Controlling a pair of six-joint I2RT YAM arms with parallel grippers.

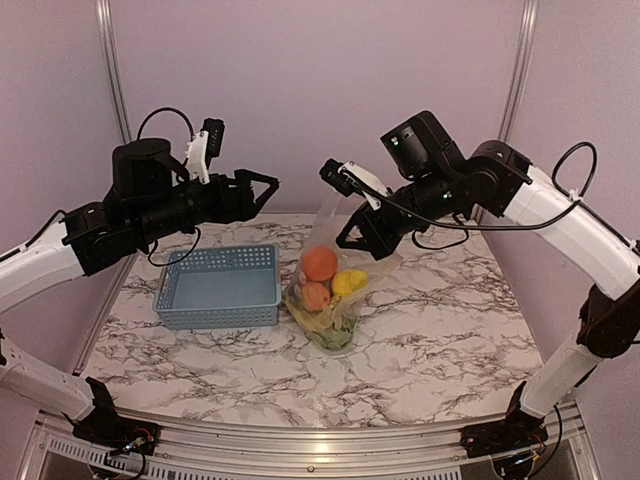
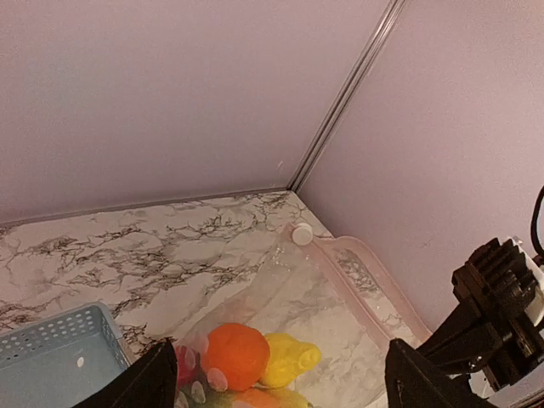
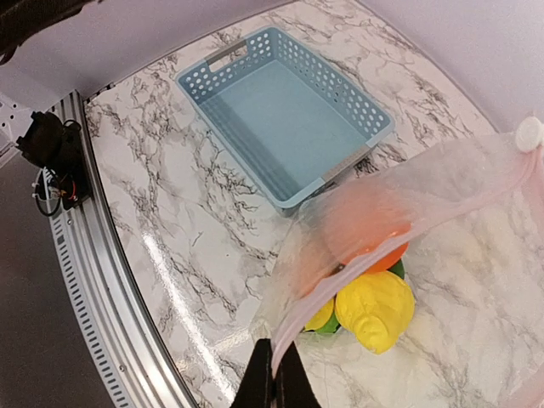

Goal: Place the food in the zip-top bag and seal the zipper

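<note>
The clear zip top bag (image 1: 378, 268) leans on the table, holding an orange round food (image 1: 320, 263), a yellow pepper-shaped food (image 1: 349, 281), a smaller orange-red one (image 1: 315, 296) and something green (image 1: 335, 335) low down. My right gripper is shut on the bag's pinkish zip edge, which runs up from between its fingers. At the far end of that edge sits the white slider (image 3: 529, 134). To the left, apart from the bag, my left gripper stands wide open with nothing between its fingers.
A blue basket (image 1: 220, 318), empty inside, stands left of the bag. Bare marble table (image 1: 450, 350) lies to the right and in front. In the left wrist view the right gripper's dark body (image 2: 476, 323) rises at the right.
</note>
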